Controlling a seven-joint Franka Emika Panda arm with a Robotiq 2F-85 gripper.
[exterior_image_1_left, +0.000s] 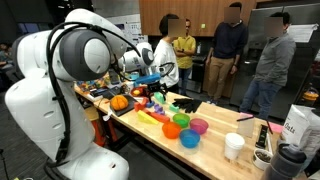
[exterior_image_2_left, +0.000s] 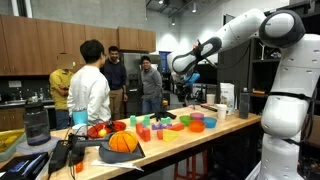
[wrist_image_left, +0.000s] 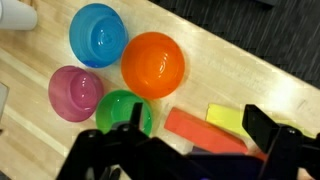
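In the wrist view, my gripper is open, its dark fingers wide apart with nothing held between them. Below it on the table are a blue bowl (wrist_image_left: 98, 36), an orange bowl (wrist_image_left: 153, 65), a pink bowl (wrist_image_left: 75, 94) and a green bowl (wrist_image_left: 122, 108). A red block (wrist_image_left: 203, 130) lies in the space between the fingers, and a yellow block (wrist_image_left: 228, 119) is close beside it, near the right finger. All four bowls look empty from above. Seen from exterior view 1, the gripper hangs above the table, clear of the bowls.
A white cup (exterior_image_1_left: 234, 146) and dark cups (exterior_image_1_left: 288, 160) stand at the table's near right. An orange ball (exterior_image_2_left: 123, 143) and other items crowd the opposite end. People stand behind the table, one in white (exterior_image_2_left: 91, 85) close to it. Bare wood shows beyond the bowls.
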